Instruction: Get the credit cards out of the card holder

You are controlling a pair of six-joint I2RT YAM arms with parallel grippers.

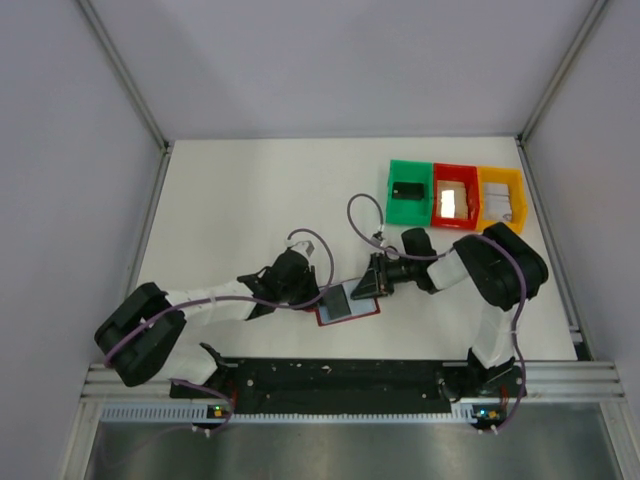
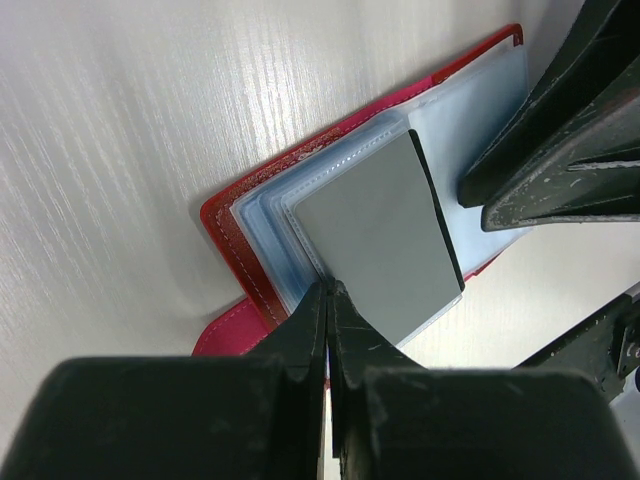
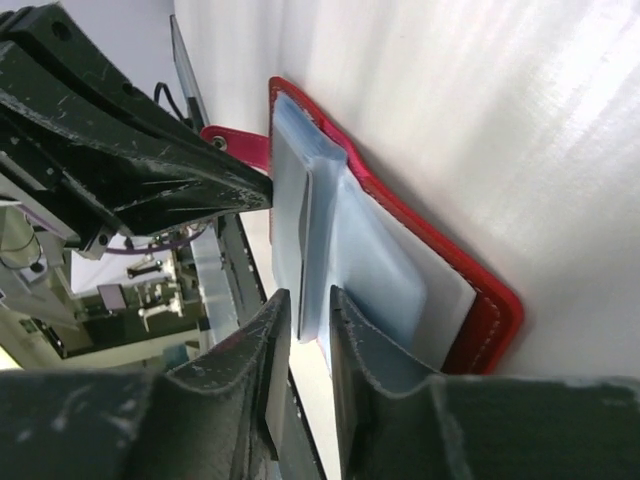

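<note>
The open red card holder [image 1: 348, 303] lies flat between my two grippers, with grey cards [image 2: 365, 230] in clear sleeves over pale blue and white ones. My left gripper is shut at the holder's edge by the grey card, nothing visible between its fingers. My right gripper is part open at the sleeves, its fingertips either side of the upright edge of the card stack; whether it grips anything is unclear. In the left wrist view its dark fingers hang over the holder's right half.
Green [image 1: 408, 214], red [image 1: 454, 172] and yellow [image 1: 515, 180] bins stand at the back right with items inside. The back left and middle of the white table [image 1: 240, 180] are clear.
</note>
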